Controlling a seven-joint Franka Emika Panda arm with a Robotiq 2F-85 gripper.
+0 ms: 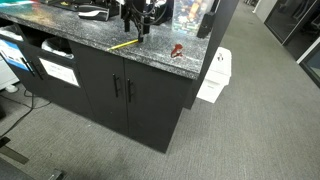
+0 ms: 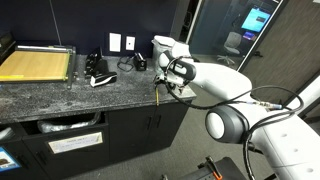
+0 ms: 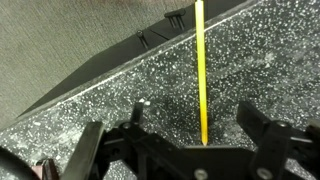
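A thin yellow stick [image 3: 202, 75] lies on the speckled dark counter [image 3: 100, 115], its far end reaching the front edge in the wrist view. Exterior view 1 has the same stick [image 1: 125, 45] close to that edge. My gripper is open, with its black fingers spread to either side of the stick's near end and nothing held. From outside, the gripper [image 1: 138, 32] appears just above the counter, close to the stick; the exact height is hard to judge.
A small red object [image 1: 176, 50] rests to the right on the counter, near a clear bag of colourful items [image 1: 190, 14]. Black equipment [image 2: 100, 68] stands further left. A white bin is on the floor beside the cabinet.
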